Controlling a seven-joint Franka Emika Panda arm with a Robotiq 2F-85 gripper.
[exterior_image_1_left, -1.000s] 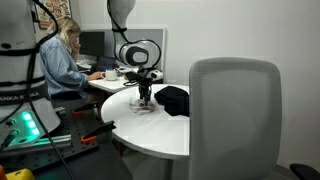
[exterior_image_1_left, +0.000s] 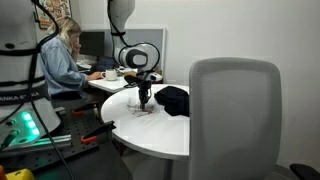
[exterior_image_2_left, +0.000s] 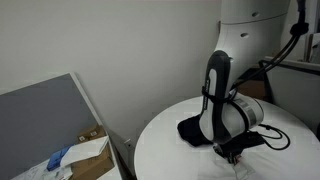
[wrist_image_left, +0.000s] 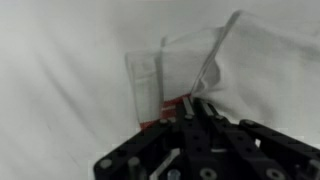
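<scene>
A pale cloth with a red patch (wrist_image_left: 172, 108) lies rumpled on the white round table (exterior_image_1_left: 160, 140); its folds fill much of the wrist view. My gripper points down with its fingertips at the cloth, right by a raised fold. In exterior view 1 the gripper (exterior_image_1_left: 144, 106) is low over the cloth (exterior_image_1_left: 144, 112) near the table's middle. Exterior view 2 shows the gripper (exterior_image_2_left: 232, 158) low at the tabletop too. Its fingers stand nearly closed; whether cloth lies between the fingers is hard to make out.
A dark cloth bundle (exterior_image_1_left: 174, 100) lies on the table just beyond the gripper. A grey chair back (exterior_image_1_left: 235, 120) stands at the near right. The table's near side is clear. A person (exterior_image_1_left: 62, 65) sits at the left by a cup (exterior_image_1_left: 111, 75).
The pale cloth stood in a higher bunch under the gripper and now lies flatter. The arm has moved only slightly.
</scene>
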